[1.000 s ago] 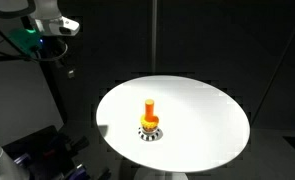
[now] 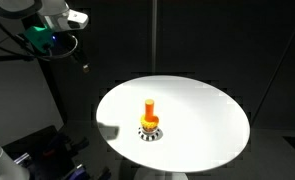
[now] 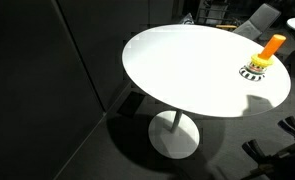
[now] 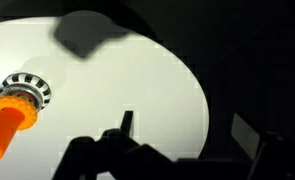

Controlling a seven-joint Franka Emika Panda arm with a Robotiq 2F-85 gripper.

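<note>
An orange cylinder (image 2: 149, 108) stands upright in a stack on the table. Under it are a yellow-orange ring (image 4: 21, 104) and a round black-and-white patterned base (image 2: 149, 133). In exterior view 2 the same orange cylinder (image 3: 274, 45) is near the table's right end. My gripper is open, its two dark fingers wide apart with nothing between them. It hangs above and off to one side of the stack, touching nothing. Exterior view 2 shows dark gear (image 3: 272, 138) at the lower right, beyond the table's edge.
The white oval table (image 2: 202, 120) is otherwise bare, with wide free room around the stack. A dark shadow (image 4: 87, 32) falls on its surface. Cables and dark gear (image 2: 62, 150) lie left of the table. Behind it is a dark curtain.
Over the last second the arm has shifted a little to the right, towards the table, in exterior view 1. The stack has stayed where it was.
</note>
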